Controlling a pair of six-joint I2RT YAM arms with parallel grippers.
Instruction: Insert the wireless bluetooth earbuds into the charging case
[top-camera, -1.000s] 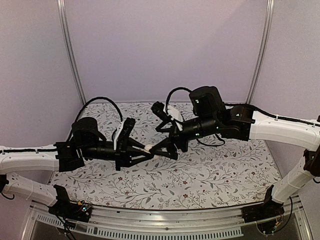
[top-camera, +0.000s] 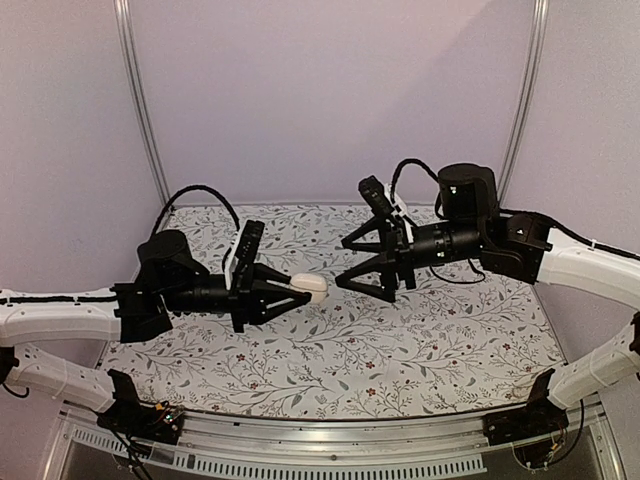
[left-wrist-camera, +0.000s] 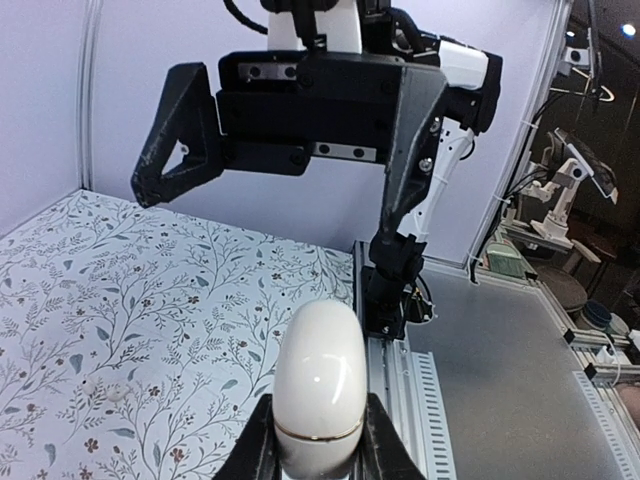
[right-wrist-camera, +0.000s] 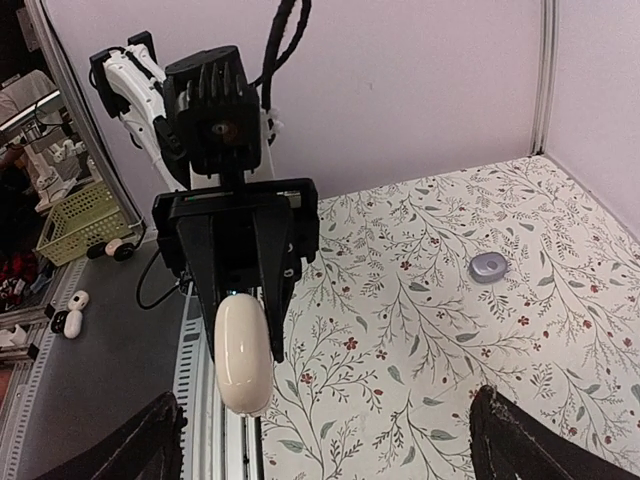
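Held off the table in the middle of the top view is the white charging case (top-camera: 311, 284), a smooth rounded shell with its lid down. My left gripper (top-camera: 299, 289) is shut on its lower part. In the left wrist view the case (left-wrist-camera: 321, 375) stands upright between the fingers, a thin seam across it near the bottom. To its right, apart from it, my right gripper (top-camera: 341, 262) is open with nothing between its fingers. The right wrist view shows the case (right-wrist-camera: 243, 350) beyond its own spread fingertips. No earbuds are visible; the inside of the case is hidden.
A small grey oval thing (right-wrist-camera: 488, 266) lies on the patterned tabletop (top-camera: 400, 370) in the right wrist view. Otherwise the table around the arms looks clear. A metal rail (top-camera: 330, 455) runs along its front edge.
The right gripper was at the case and is now further to the right, away from it. The left arm barely moved.
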